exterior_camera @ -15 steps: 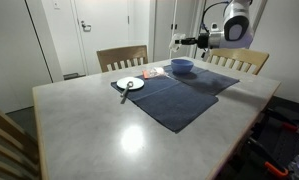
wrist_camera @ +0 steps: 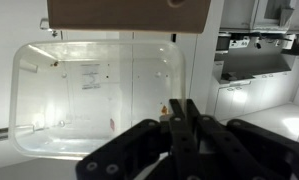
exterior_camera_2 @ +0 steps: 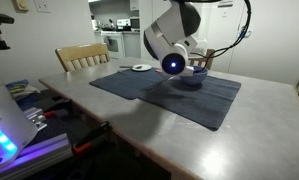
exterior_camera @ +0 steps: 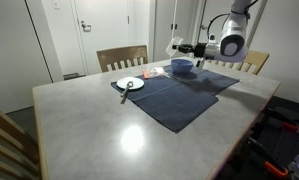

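Observation:
A clear, shallow container or lid with a pale rim [wrist_camera: 99, 95] fills the left of the wrist view, and my gripper is shut on its edge. In exterior view 1 this clear piece [exterior_camera: 174, 46] is held up in the air, tilted, above and slightly left of a blue bowl [exterior_camera: 181, 66]. The arm reaches in from the right. In exterior view 2 the arm hides the fingertips and most of the clear piece, while the blue bowl [exterior_camera_2: 196, 77] shows just right of the gripper body.
A dark cloth [exterior_camera: 174, 103] covers the middle of the table. On its left part lies a white plate [exterior_camera: 130, 83] with a spoon [exterior_camera: 125, 94] by its near edge. A pale item [exterior_camera: 155, 72] lies left of the bowl. The left half of the table is otherwise bare.
The arm has come down slightly and its body sits a little further left. The clear piece remains raised near the bowl. Bowl, plate and cloth have stayed in place.

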